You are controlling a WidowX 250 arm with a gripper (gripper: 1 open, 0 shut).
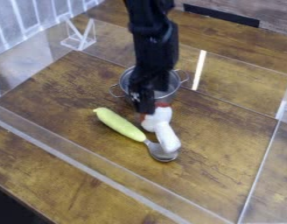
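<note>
My black gripper (141,101) hangs open over the middle of the table, in front of the steel pot (170,83), which it partly hides. Just below and right of the fingers lies a white object with a red part (164,131), overlapping a metal spoon (164,154). The spoon's yellow-green elongated handle (118,123) lies diagonally to the left. Whether the fingertips touch anything is unclear.
The wooden table (59,162) has free room at left, front and right. A white bracket-like item (80,37) stands at the back left, near transparent panels and white railings along the edges.
</note>
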